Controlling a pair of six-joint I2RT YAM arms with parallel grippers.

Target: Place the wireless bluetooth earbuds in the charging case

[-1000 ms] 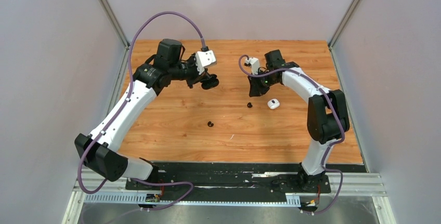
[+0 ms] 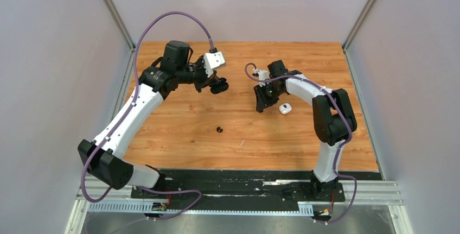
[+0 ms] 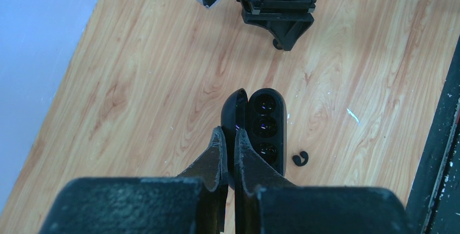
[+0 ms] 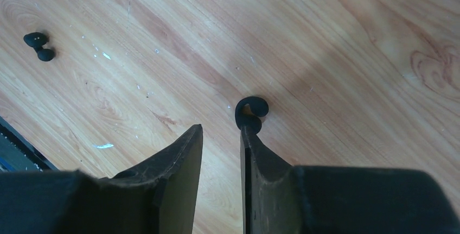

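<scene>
The black charging case (image 3: 266, 120), lid up, hangs above the table at my left gripper, whose fingers are shut on it; its three dark hollows face the camera. One black earbud (image 4: 252, 106) lies on the wood right at the fingertips of my right gripper, which stands open above it, nothing visibly held. A second black earbud (image 2: 219, 129) lies apart on the middle of the table, also at the upper left of the right wrist view.
A small white object (image 2: 285, 108) lies beside my right gripper. The wooden table (image 2: 179, 136) is otherwise mostly clear, bounded by side walls and a dark front strip (image 2: 233, 176).
My right gripper has moved down and toward the front left, onto the earbud near it. The left arm and the case have not visibly moved.
</scene>
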